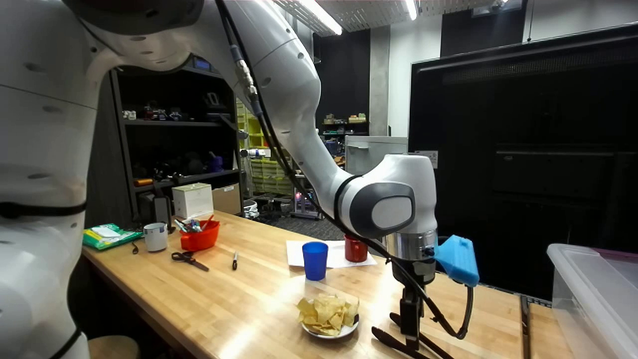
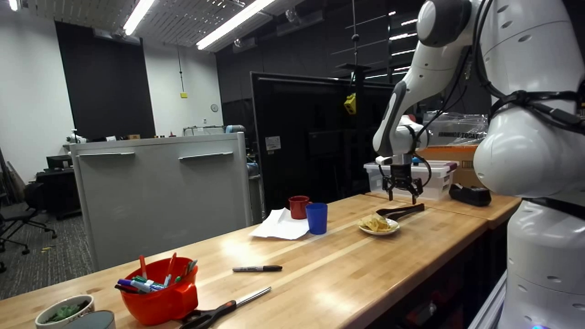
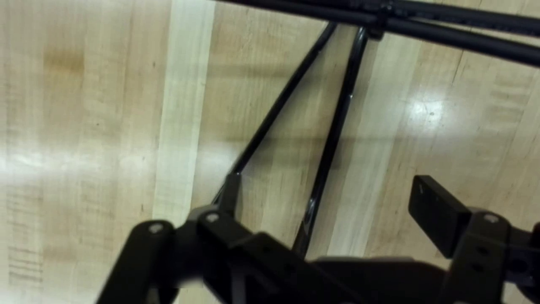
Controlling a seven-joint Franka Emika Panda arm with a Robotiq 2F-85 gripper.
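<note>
Black tongs [image 2: 408, 210] lie on the wooden table, their ends beside a white plate [image 2: 377, 232] of yellow chips [image 2: 375, 221]. My gripper [image 2: 401, 199] points down above the tongs, open and holding nothing. In the wrist view, the tongs' two dark arms [image 3: 331, 147] run slantwise between my spread fingers; the left finger overlaps one arm in that view. Exterior view 1 shows the gripper [image 1: 411, 344] just right of the chip plate [image 1: 330, 335], over the tongs [image 1: 389, 340]. How much height separates fingertips from tongs is hard to tell.
A blue cup [image 1: 315, 261] and a red mug [image 1: 356, 249] stand farther back by white paper [image 2: 280, 224]. A clear plastic bin [image 1: 592, 299] is on the right. Scissors [image 1: 188, 260], a marker [image 2: 257, 268] and a red pen holder [image 1: 200, 236] sit at the other end. Cables [image 3: 455, 38] cross the wrist view.
</note>
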